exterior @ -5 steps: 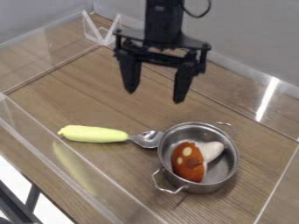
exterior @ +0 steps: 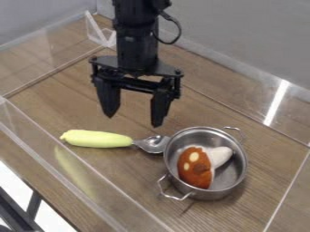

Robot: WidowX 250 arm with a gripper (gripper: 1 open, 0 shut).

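Observation:
The black gripper (exterior: 133, 107) hangs over the middle of the wooden table, open, with nothing visible between its wide-set fingers. Below and left of it lies a metal spoon with a thick pale yellow-green handle. To the right is a steel pot (exterior: 224, 184) with side handles, holding an orange-brown item (exterior: 194, 169) with pale spots and a white piece (exterior: 220, 155).
A white rack-like object (exterior: 100, 29) stands at the back left. Clear walls or panels border the table. The wooden surface (exterior: 54, 95) at the left and back right is mostly free.
The arm has moved left, toward the space above the spoon. The objects on the table have not moved.

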